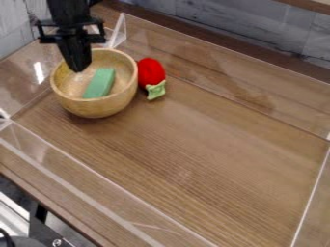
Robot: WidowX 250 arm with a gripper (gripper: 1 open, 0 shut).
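My gripper (pixel 64 56) is at the upper left, over the back left rim of a wooden bowl (pixel 120 101), shut, with nothing visible between its fingers. Inside the bowl lies a green block-like item (pixel 98 84). The arm's dark body rises out of view at the top.
A red round object (pixel 149 70) with a light green item (pixel 154 90) under it sits just right of the bowl. The wooden table (pixel 219 164) is clear across the right and front. The table's edge runs along the lower left.
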